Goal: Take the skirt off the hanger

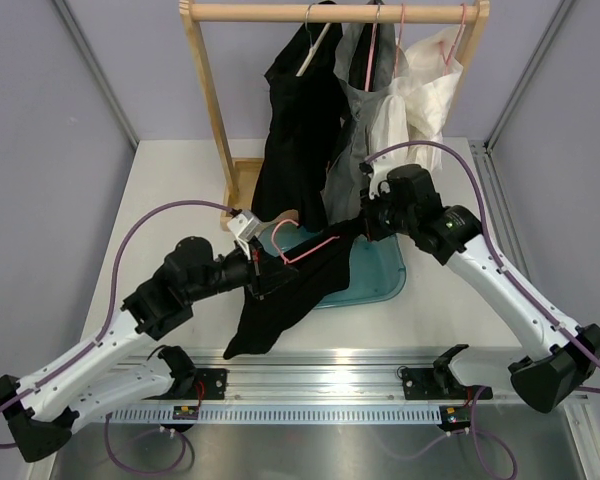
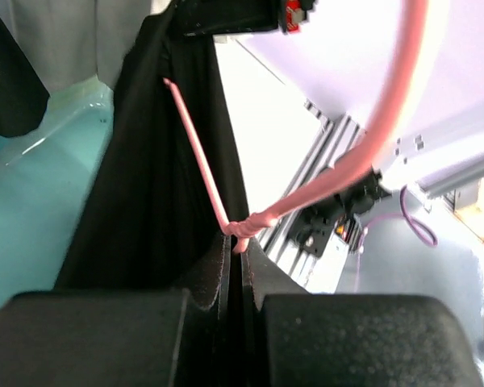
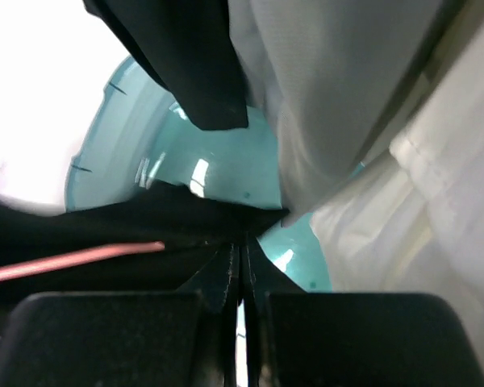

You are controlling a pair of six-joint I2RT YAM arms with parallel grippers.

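Observation:
A black skirt (image 1: 292, 299) is stretched between my two grippers, its lower end draping to the front left. The pink hanger (image 1: 314, 249) sticks up at my left gripper (image 1: 263, 277), which is shut on it at the twisted neck, seen between the fingertips in the left wrist view. Toward the right, the hanger's arm (image 2: 194, 143) runs along the skirt and its end lies bare on the cloth. My right gripper is shut on the skirt's edge (image 3: 185, 211). Whether the left fingers also pinch cloth is hard to tell.
Beneath the skirt sits a teal basin (image 1: 378, 268). Behind, a wooden rack (image 1: 330, 13) carries a black garment (image 1: 300, 120), a grey one (image 1: 352, 150) and a white one (image 1: 422, 95), hanging close to my right gripper. White table is free on the left.

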